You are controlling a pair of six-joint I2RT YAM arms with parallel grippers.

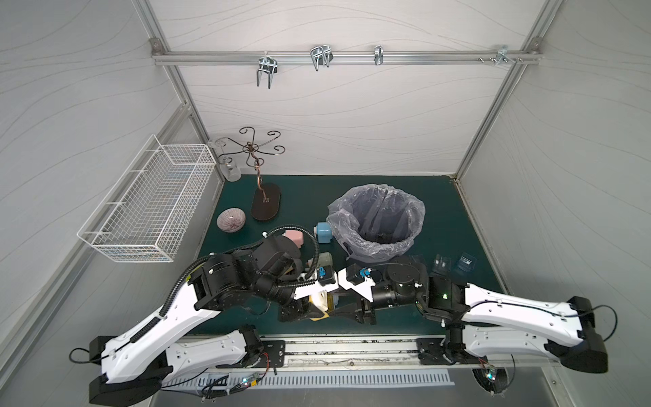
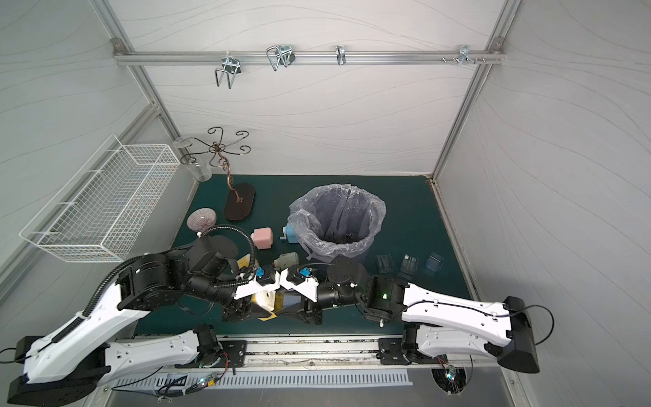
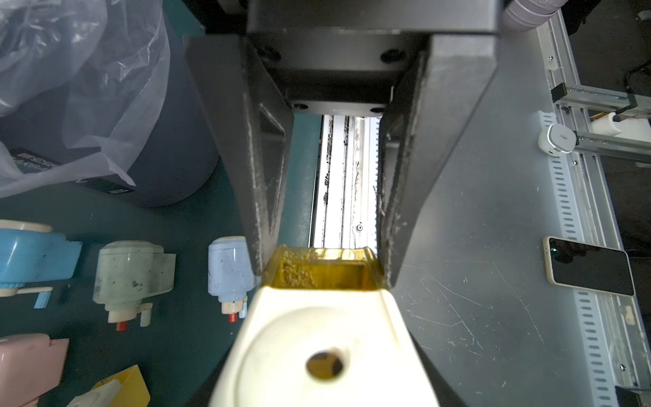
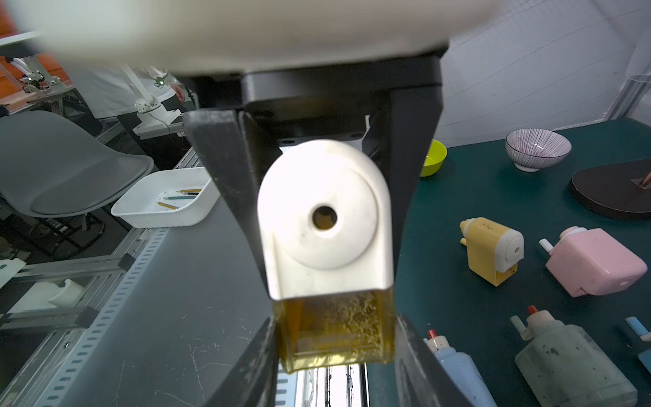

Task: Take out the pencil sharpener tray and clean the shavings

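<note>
A cream-and-yellow pencil sharpener (image 3: 329,346) is held at the front middle, above the table. My left gripper is shut on it, with its yellow shavings tray (image 3: 318,268) between the fingers. My right gripper reaches the tray (image 4: 339,332) from the other side; its blurred fingers stand either side of the yellow tray, and whether they grip it cannot be told. Small shavings show inside the tray.
Several other sharpeners, pink (image 4: 596,264), yellow (image 4: 488,244) and grey-green (image 4: 569,366) among them, stand on the green table. A lined bin (image 1: 376,217) stands at the back right, small clear trays (image 2: 434,263) beside it.
</note>
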